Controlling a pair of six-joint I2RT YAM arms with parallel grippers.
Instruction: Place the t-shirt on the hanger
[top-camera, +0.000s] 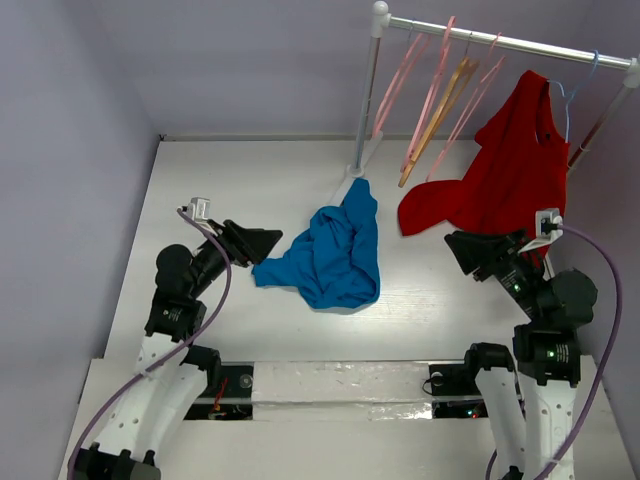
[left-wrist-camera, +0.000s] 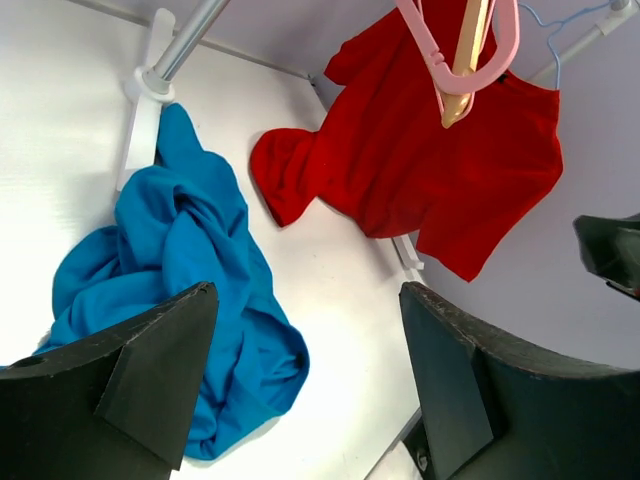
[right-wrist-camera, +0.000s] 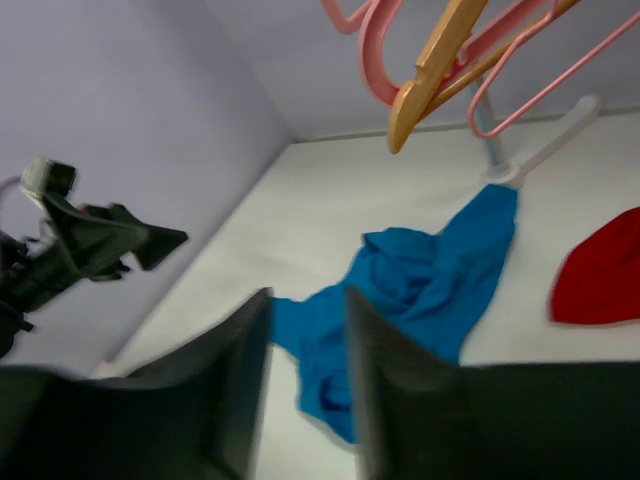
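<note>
A crumpled blue T-shirt (top-camera: 330, 255) (left-wrist-camera: 170, 290) (right-wrist-camera: 420, 290) lies on the white table between my arms. My left gripper (top-camera: 265, 245) is open and empty, just left of and above the shirt. My right gripper (top-camera: 465, 255) is part open, right of the shirt, with nothing seen between its blurred fingers. Pink hangers (top-camera: 435, 75) (left-wrist-camera: 495, 62) and a wooden hanger (top-camera: 445, 105) (right-wrist-camera: 425, 85) hang from the rail above the table's back right.
A red shirt (top-camera: 515, 160) (left-wrist-camera: 450, 160) hangs on a blue hanger at the right, partly resting on the table. The rail's post (top-camera: 362, 120) and foot stand behind the blue shirt. Bare table (top-camera: 200, 170) shows at the back left.
</note>
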